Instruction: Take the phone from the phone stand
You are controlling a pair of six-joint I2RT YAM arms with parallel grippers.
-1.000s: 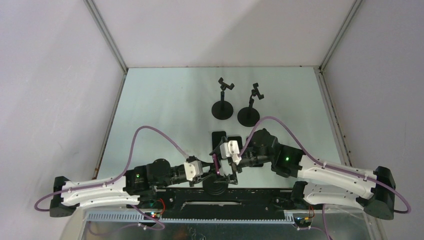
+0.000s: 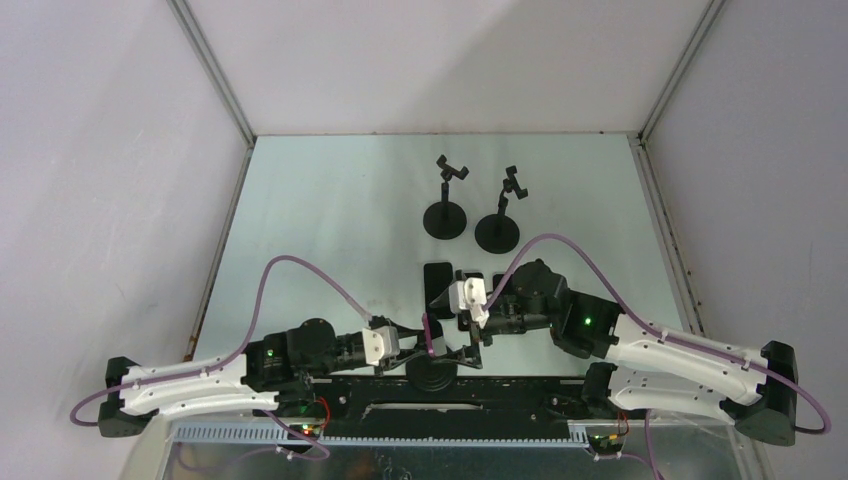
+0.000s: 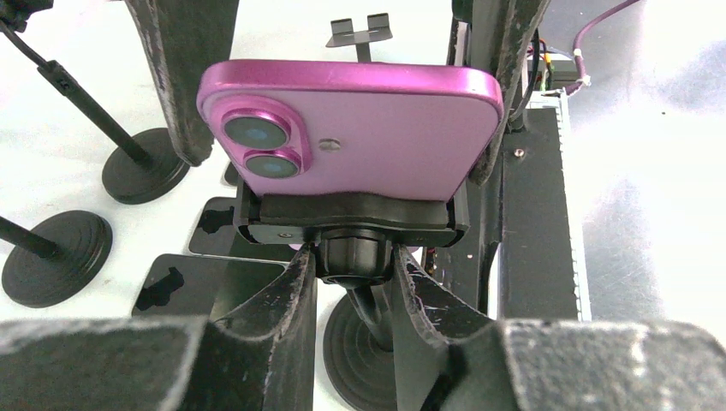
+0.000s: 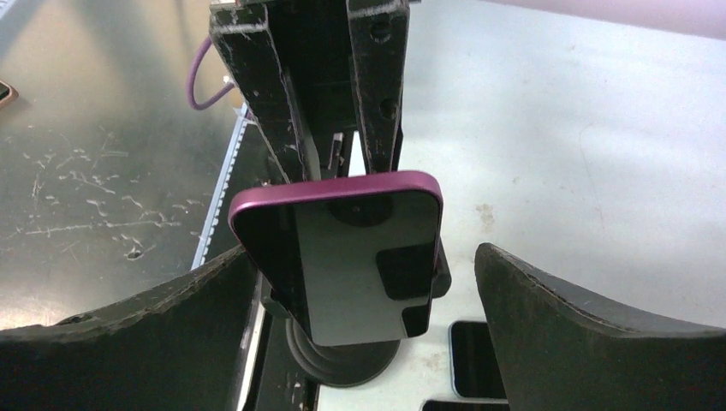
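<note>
A pink phone point(image 3: 377, 145) stands in the clamp point(image 3: 351, 214) of a black stand, its camera side facing the left wrist camera. My left gripper is shut on the stand's neck, just beneath the clamp. On the other side, the phone's dark screen point(image 4: 364, 265) faces the right wrist camera. Wide open, my right gripper has one finger on each side of the phone; whether either touches it, I cannot tell. From above, only the phone's thin pink edge point(image 2: 428, 335) shows between the two grippers.
Two empty phone stands, side by side near the middle, are farther back. Several dark phones, including one nearby point(image 2: 438, 282), lie flat on the table behind the grippers. The table's left side is clear.
My right gripper has drawn back slightly to the right from the phone. The left arm has barely shifted.
</note>
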